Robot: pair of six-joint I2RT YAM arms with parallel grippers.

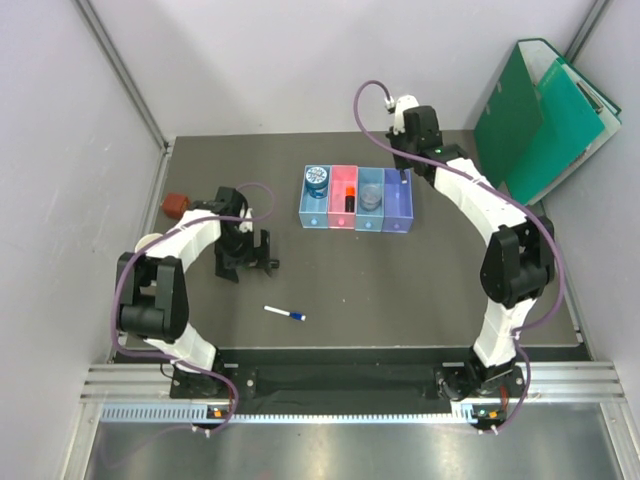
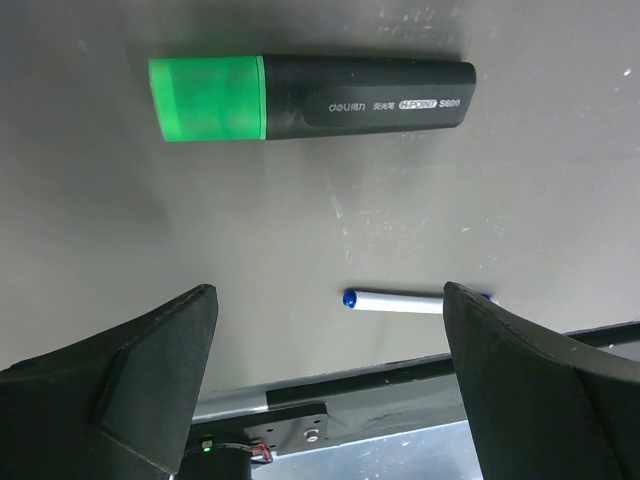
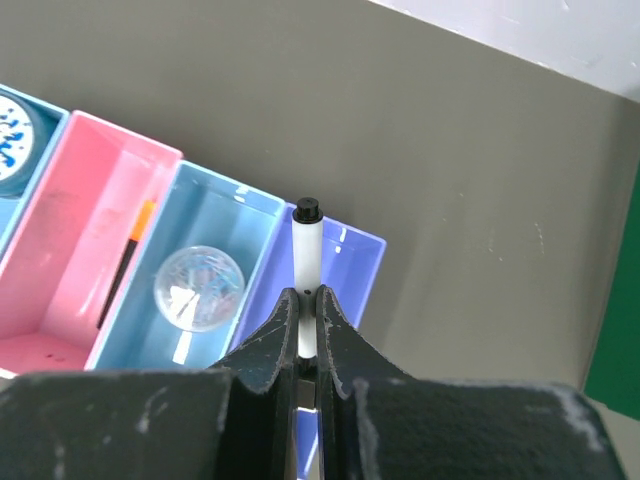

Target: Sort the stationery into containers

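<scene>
My left gripper is open above a green-capped highlighter (image 2: pixel 362 98), which lies beyond its fingers in the left wrist view, mostly hidden under it in the top view. A white marker with blue ends (image 1: pixel 284 312) lies toward the front. My right gripper is shut on a white cylindrical pen (image 3: pixel 307 250) with a black top, over the purple compartment (image 3: pixel 349 270) at the organiser's right. The pink compartment (image 3: pixel 81 220) holds an orange-and-black pen (image 3: pixel 122 270); the light blue ones hold a round clear container (image 3: pixel 198 288) and a lidded jar (image 3: pixel 14 142).
Large green binders (image 1: pixel 525 120) stand at the back right. A reddish-brown block (image 1: pixel 175 204) and a pale round object partly behind the left arm are at the left. The table's centre and front right are clear.
</scene>
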